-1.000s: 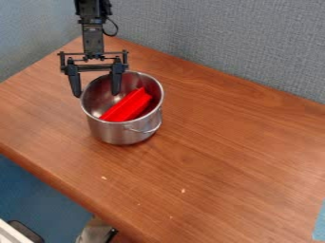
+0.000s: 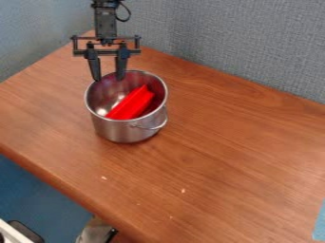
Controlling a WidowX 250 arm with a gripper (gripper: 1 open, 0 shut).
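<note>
A steel pot (image 2: 110,130) with a wire handle stands on the wooden table, left of centre. Inside it lies a red block (image 2: 132,102), angled toward the upper right. My gripper (image 2: 108,76) hangs above the pot's back rim, its two dark fingers apart and open, with nothing seen between them. Whether the fingertips dip inside the rim is hard to tell.
The table (image 2: 235,157) is clear to the right and front of the pot. Grey padded walls border it at the back and left. A metal object lies below the table's front-left edge.
My gripper has moved up and to the right from over the pot's back-left, toward the back of the pot. The pot and red block have shifted slightly to the right.
</note>
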